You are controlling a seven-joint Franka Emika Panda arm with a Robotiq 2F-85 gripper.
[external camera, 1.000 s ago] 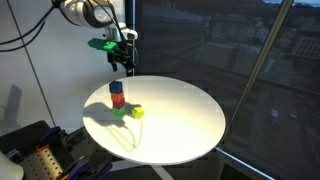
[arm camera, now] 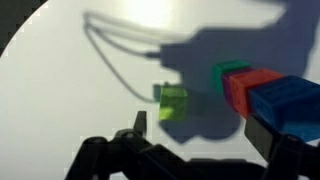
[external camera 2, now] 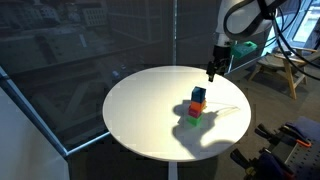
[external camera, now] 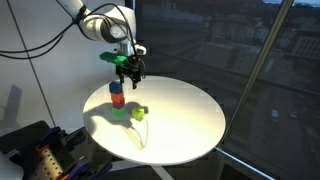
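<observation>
A stack of cubes stands on the round white table: a blue cube (external camera: 116, 87) on top, red in the middle (external camera: 117, 100) and a green cube (external camera: 119, 111) at the bottom. Apart from it lies a single yellow-green cube (arm camera: 173, 103), to the right of the stack in exterior view 1. Exterior view 2 does not show that cube clearly; the blue cube (external camera 2: 199, 95) and the rest of the stack do show there. My gripper is open and empty, its fingers (arm camera: 140, 122) wide apart. It hangs above the table, higher than the single cube and close to the stack.
Most of the round table (external camera: 185, 115) is bare, with free room to the right in exterior view 1. The tall stack is near my gripper's right finger in the wrist view. The arm's shadow falls across the table there.
My gripper has moved to the right and lower in exterior view 1, closer to the cubes. The stack and the yellow-green cube have stayed where they were.
</observation>
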